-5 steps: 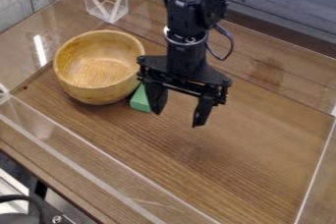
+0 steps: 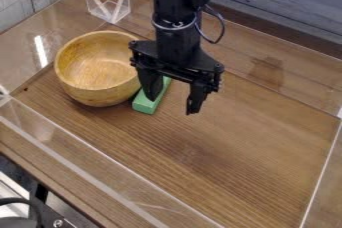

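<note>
My black gripper (image 2: 174,90) hangs at the centre over the wooden table, its two dark finger parts spread apart to left and right. Just behind and below its left side, a green block (image 2: 147,103) lies flat on the table, partly covered by the gripper. A round yellow wooden bowl (image 2: 83,68) sits to the left of the gripper, close beside the green block. I cannot see anything held between the fingers.
A clear, angular plastic object (image 2: 106,7) stands at the back left. The table (image 2: 227,172) is bare at the front and right, bounded by raised edges and a grey wall behind.
My gripper has risen slightly and shifted a little, so that more of the green block shows. The bowl stays where it was.
</note>
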